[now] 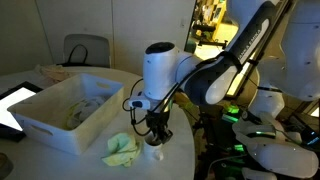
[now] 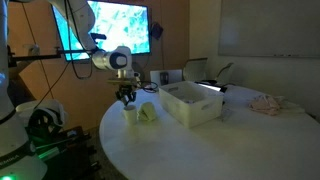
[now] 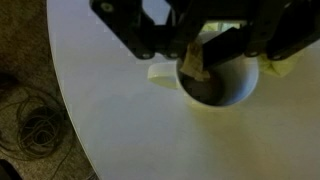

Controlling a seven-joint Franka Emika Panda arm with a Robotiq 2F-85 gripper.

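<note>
A white mug point(image 1: 153, 153) stands on the table near its front edge; the wrist view looks down into its dark inside, with the mug handle point(image 3: 163, 75) to the left. My gripper point(image 1: 157, 133) is right over the mug, its fingertips at the opening. In the wrist view the gripper appears shut on a small tan-brown thing point(image 3: 193, 66), which hangs in the mug's mouth. What this thing is, and whether it touches the mug, I cannot tell. In exterior view 2 the mug point(image 2: 130, 115) stands upright below the gripper point(image 2: 127, 98).
A crumpled yellow-green cloth point(image 1: 122, 150) lies beside the mug. Behind it stands a large white open box point(image 1: 70, 108) with some things inside. A dark flat device point(image 1: 12, 108) and a pinkish cloth point(image 2: 268, 104) lie farther off. Much of the white table point(image 2: 230, 150) is bare.
</note>
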